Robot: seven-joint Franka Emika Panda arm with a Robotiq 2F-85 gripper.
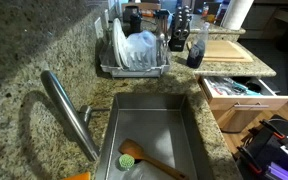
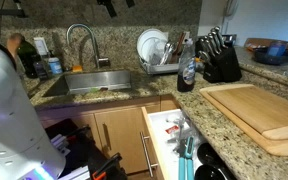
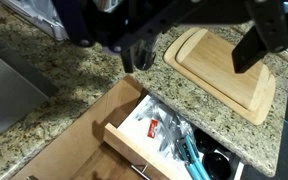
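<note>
In the wrist view my gripper is open, its dark, blurred fingers far apart at the top, high over the counter and drawer. I see nothing held between them. Below it an open drawer [image 3: 112, 130] holds a white tray with utensils, blue-handled pieces and a dark round item. A bottle with dark contents [image 2: 187, 68] stands upright on the counter by the dish rack. Two stacked wooden cutting boards [image 2: 256, 108] lie on the counter to its right.
The dish rack [image 1: 134, 70] holds plates and clear ware. In the sink [image 1: 162, 115] are a wooden spoon [image 1: 149, 158] and a green round item [image 1: 132, 149]. A black knife block [image 2: 220, 62] stands behind the bottle. Granite counter beside the drawer is mostly clear.
</note>
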